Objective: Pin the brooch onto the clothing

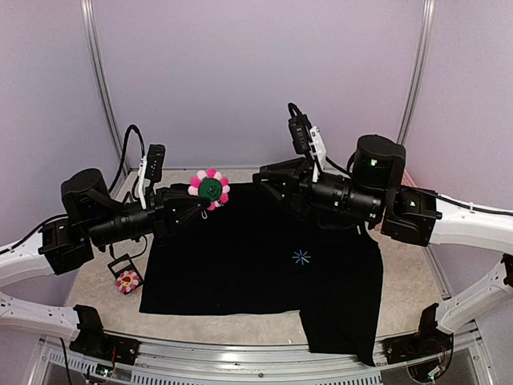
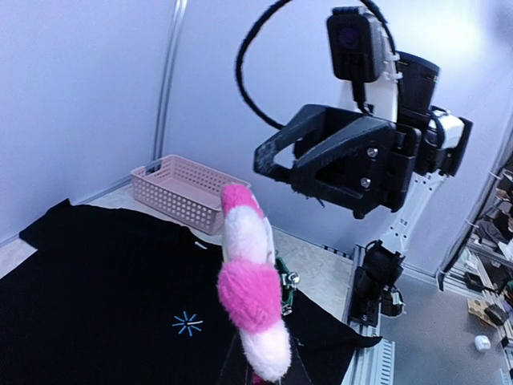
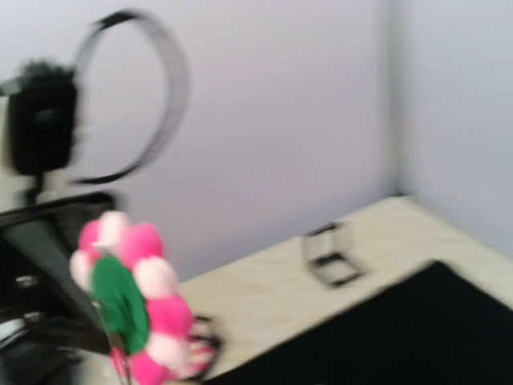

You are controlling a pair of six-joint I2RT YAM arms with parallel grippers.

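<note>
The pink-and-white flower brooch is held in the air above the left part of the black garment, its green back with the metal pin toward the top camera. My left gripper is shut on its petal edge; the left wrist view shows the brooch edge-on, rising from the fingertips. To the right, apart from the brooch, my right gripper stands open and empty. In the blurred right wrist view the brooch's green back shows, while my right fingers are out of view.
A second flower brooch sits by a small black stand at the table's left. A pink basket stands beyond the garment, mostly hidden from above by the right arm. Blue marks in a star shape show on the garment.
</note>
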